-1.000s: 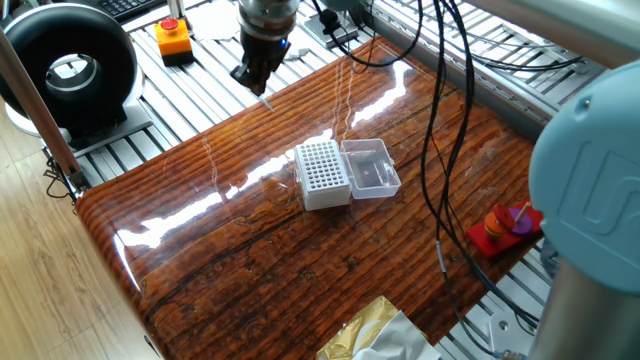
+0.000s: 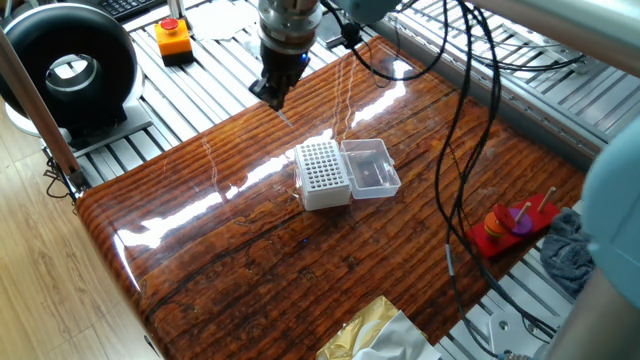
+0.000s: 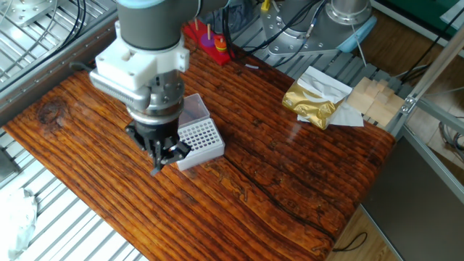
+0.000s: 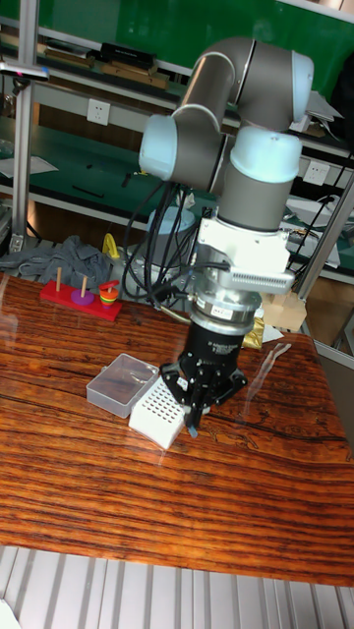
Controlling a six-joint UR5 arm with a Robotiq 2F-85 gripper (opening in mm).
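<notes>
A white tip rack (image 2: pixel 325 180) with a grid of holes stands on the wooden table, its clear hinged lid (image 2: pixel 370 168) lying open beside it. In exterior view 1 my gripper (image 2: pixel 274 103) hangs above the table, up and left of the rack. A thin pale tip (image 2: pixel 284 118) pokes down from between its fingers, which look shut on it. From exterior view 2 the gripper (image 3: pixel 156 164) appears at the left of the rack (image 3: pixel 201 142). In exterior view 3 the gripper (image 4: pixel 194 415) partly covers the right side of the rack (image 4: pixel 157 416).
A red peg toy (image 2: pixel 512 228) with coloured rings sits at the table's edge near loose black cables (image 2: pixel 462 140). A gold and white packet (image 3: pixel 315 100) lies near the same edge, beside wooden blocks (image 3: pixel 375 101). Wide stretches of the tabletop (image 4: pixel 94 483) are bare.
In exterior view 1 my gripper has moved right and slightly down, nearer the rack, with the pale tip still protruding. The arm and cables have shifted right. Rack and lid have not moved.
</notes>
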